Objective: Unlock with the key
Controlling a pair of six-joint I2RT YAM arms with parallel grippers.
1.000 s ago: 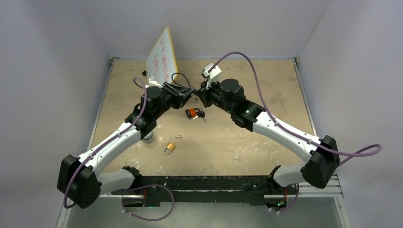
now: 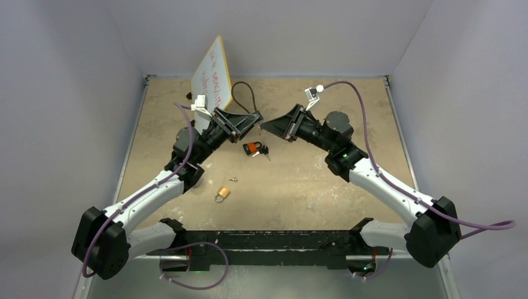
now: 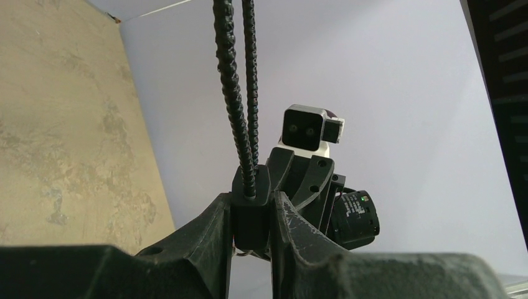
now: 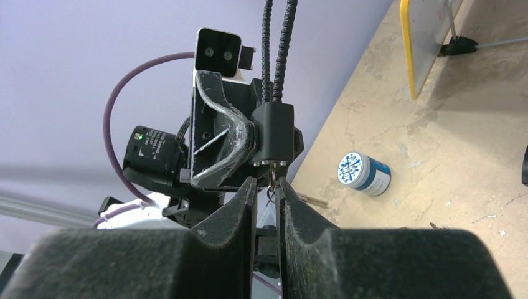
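In the left wrist view my left gripper is shut on a black cable lock [image 3: 250,218], whose braided cable loop rises upward; in the top view the loop [image 2: 244,86] arches behind it. The right wrist view shows a small metal key [image 4: 272,174] at the underside of the lock body [image 4: 274,131], a ring hanging from it. My right gripper faces the key from the other side, its narrow fingertips close together around the key's end; whether they touch it I cannot tell.
Below lie a black-orange padlock [image 2: 253,148] with keys [image 2: 266,151], a brass padlock [image 2: 222,194] and a small key [image 2: 233,179]. A white board [image 2: 210,81] stands at back left; a round can [image 4: 364,173] is on the table, whose right part [image 2: 348,205] is clear.
The cable loop has risen slightly.
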